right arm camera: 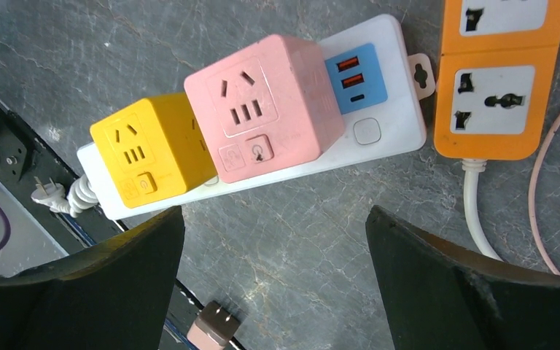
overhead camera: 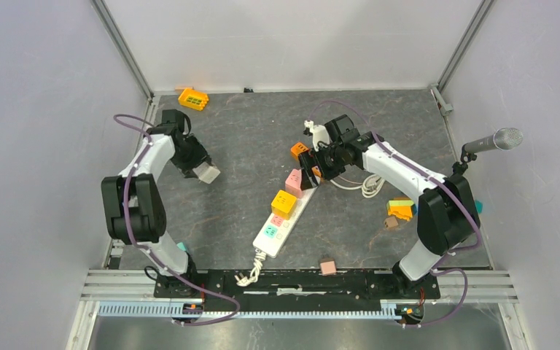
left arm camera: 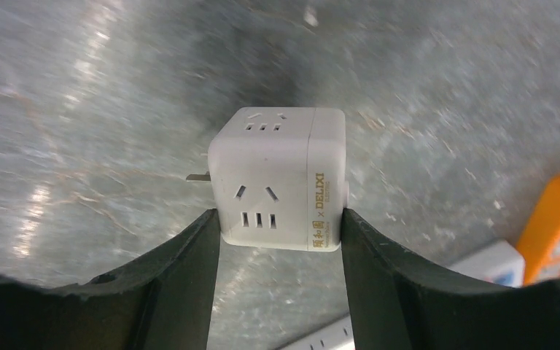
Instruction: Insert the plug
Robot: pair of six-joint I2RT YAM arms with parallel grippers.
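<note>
A white cube plug (left arm camera: pixel 266 182) is held between the two fingertips of my left gripper, lifted clear of the table; one metal prong sticks out on its left side. From above, the same white plug (overhead camera: pixel 206 173) shows at the tip of the left gripper. The white power strip (overhead camera: pixel 290 230) lies slantwise at mid-table. A yellow cube plug (right arm camera: pixel 153 149) and a pink cube plug (right arm camera: pixel 266 109) sit on the strip, side by side. My right gripper hangs above the strip's far end, open, nothing between its fingers.
An orange power strip (right arm camera: pixel 492 109) lies beside the white strip's far end. White cable (overhead camera: pixel 372 186), orange blocks (overhead camera: pixel 401 209) and a small pinkish plug (overhead camera: pixel 327 267) are to the right and front. The table between left arm and strip is clear.
</note>
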